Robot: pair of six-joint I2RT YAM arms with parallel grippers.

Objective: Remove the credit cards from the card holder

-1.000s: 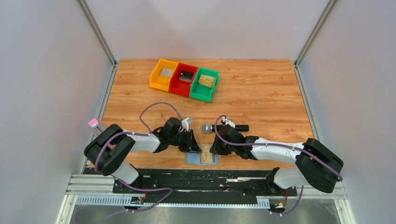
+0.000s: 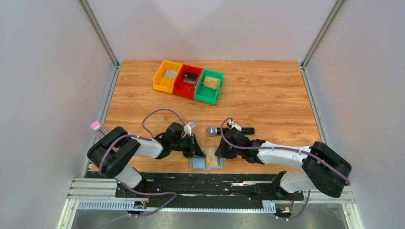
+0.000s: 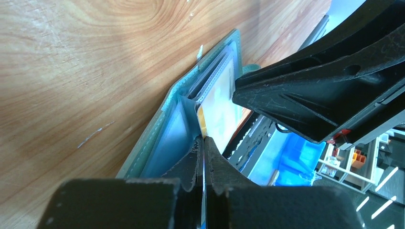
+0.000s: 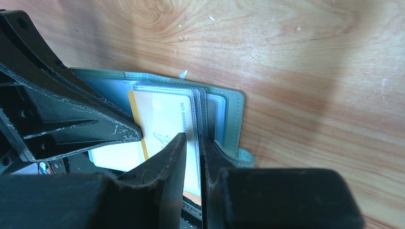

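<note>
The blue-green card holder [image 2: 197, 164] lies spread on the table near its front edge. A pale card [image 4: 167, 112] with a yellow strip sits in one of its clear sleeves [image 4: 198, 109]. My left gripper is shut, its tips right at the card's yellow edge; whether the thin edge is pinched cannot be made out. From the other side, my right gripper is shut on the holder's sleeves, one finger over the card's face and the other behind. In the top view both grippers largely cover the holder's ends.
At the back stand joined yellow [image 2: 161, 82], red [image 2: 183, 89] and green [image 2: 205, 95] bins, each with something flat inside. A black microphone [image 2: 247, 130] lies just behind my right gripper. Table to the right and back right is bare.
My left gripper has shifted slightly down and toward the front edge, at the holder. The right arm and the holder look almost unmoved.
</note>
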